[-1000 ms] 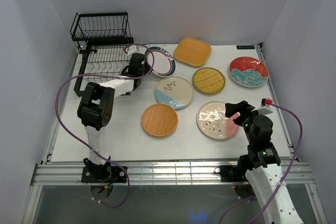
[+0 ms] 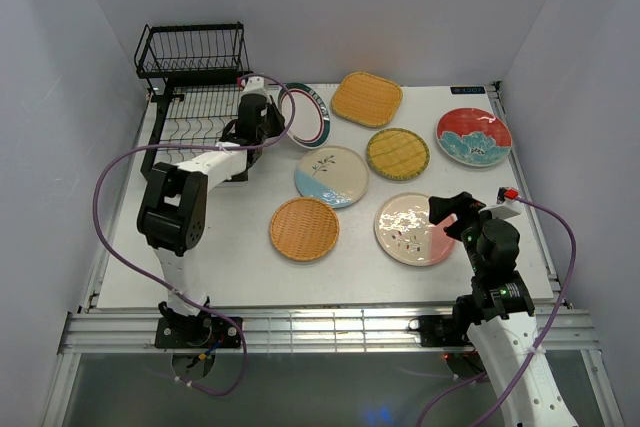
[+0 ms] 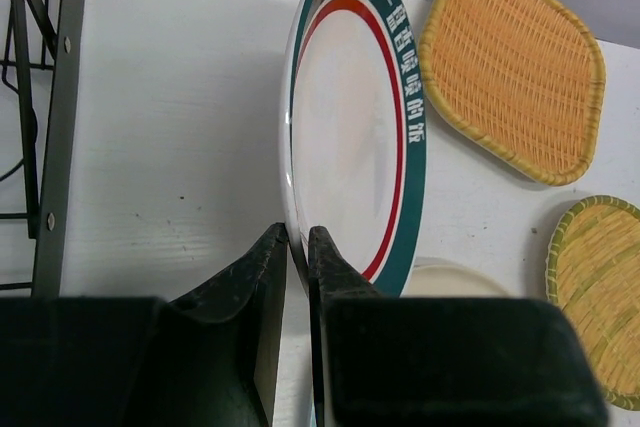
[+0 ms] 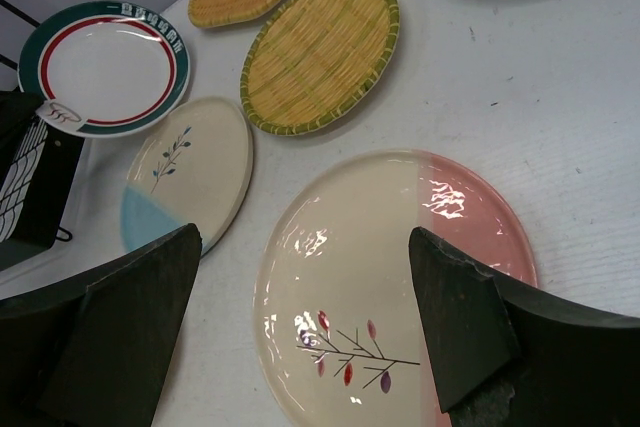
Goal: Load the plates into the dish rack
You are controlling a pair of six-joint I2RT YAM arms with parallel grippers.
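My left gripper is shut on the rim of a white plate [image 3: 342,127] with teal-and-red border, held tilted just right of the black dish rack [image 2: 190,117]. On the table lie a cream-and-blue plate [image 2: 330,172], a cream-and-pink plate [image 4: 340,247] and a red-and-teal plate [image 2: 473,135]. My right gripper [image 2: 443,215] stands open over the cream-and-pink plate, nothing between its fingers.
A rectangular woven tray [image 2: 367,97], a round yellow woven mat [image 2: 397,152] and a round orange mat [image 2: 304,229] share the white table. The table's front left is fairly clear, below my left arm.
My left gripper and the held plate have moved slightly up, the plate tilting a little more. The right arm is still.
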